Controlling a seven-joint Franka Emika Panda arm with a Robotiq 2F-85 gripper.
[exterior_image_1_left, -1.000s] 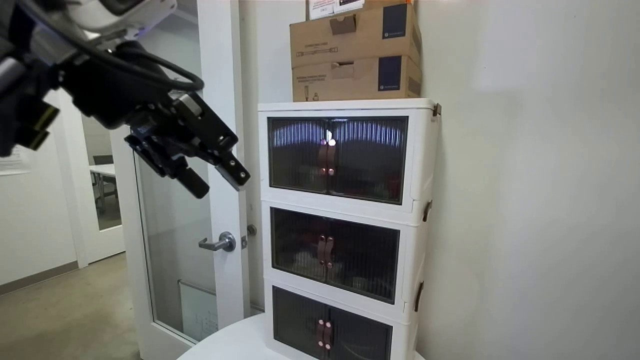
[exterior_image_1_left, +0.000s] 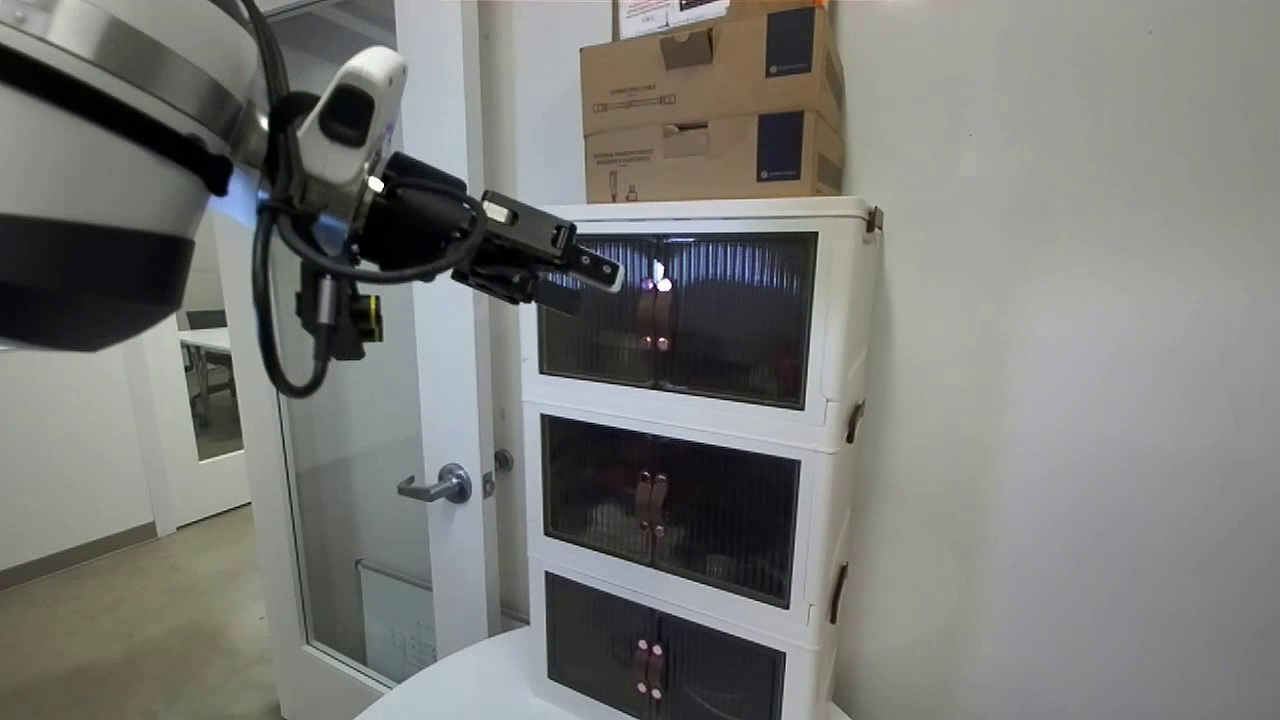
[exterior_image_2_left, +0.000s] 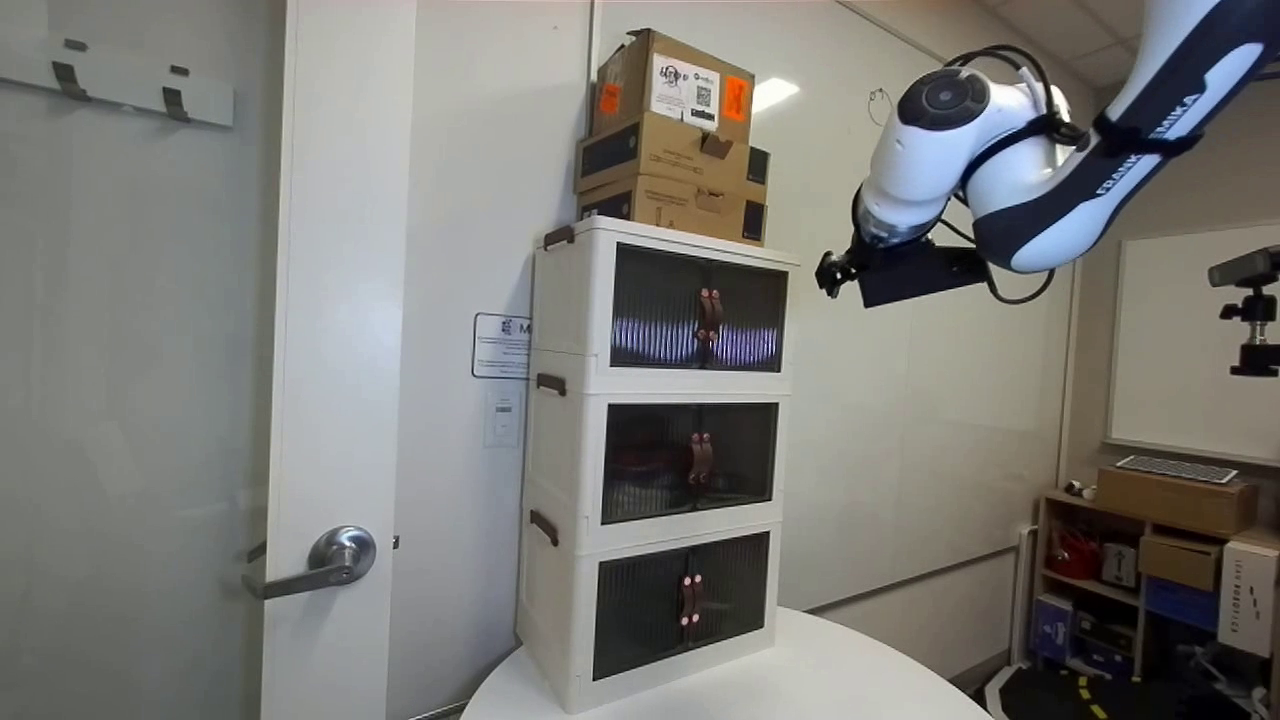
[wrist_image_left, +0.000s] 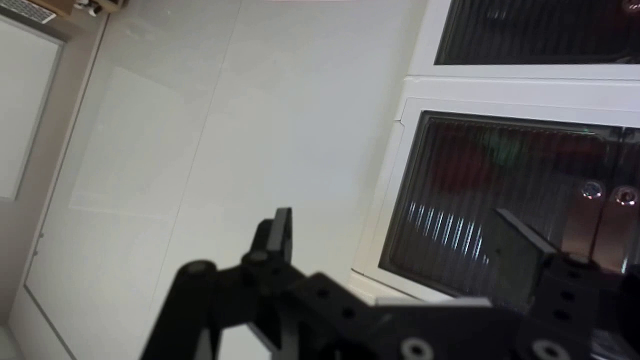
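Note:
A white cabinet (exterior_image_2_left: 564, 480) with three stacked compartments stands on a round table. Each compartment has dark ribbed double doors, all closed, with paired brown handles: top handles (exterior_image_1_left: 655, 314), middle handles (exterior_image_1_left: 651, 502) and bottom handles (exterior_image_1_left: 649, 667). In exterior view 1 my gripper (exterior_image_1_left: 596, 288) overlaps the top left door. Exterior view 2 puts the gripper (exterior_image_2_left: 830, 274) to the right of the cabinet, apart from the handles. The wrist view has the fingers (wrist_image_left: 277, 237) wide apart and nothing held between them. One top door (wrist_image_left: 468, 198) shows there, its handles near the right edge.
Cardboard boxes (exterior_image_2_left: 672, 144) are stacked on the cabinet. A glass door with a lever handle (exterior_image_1_left: 438, 484) stands beside it. The white table (exterior_image_2_left: 840, 678) is bare in front of the cabinet. A shelf (exterior_image_2_left: 1050, 540) with boxes is at the far right.
In exterior view 1 the gripper has moved right and up, away from the camera, now overlapping the top compartment. Its fingers have tilted closer to level. The cabinet doors look unchanged.

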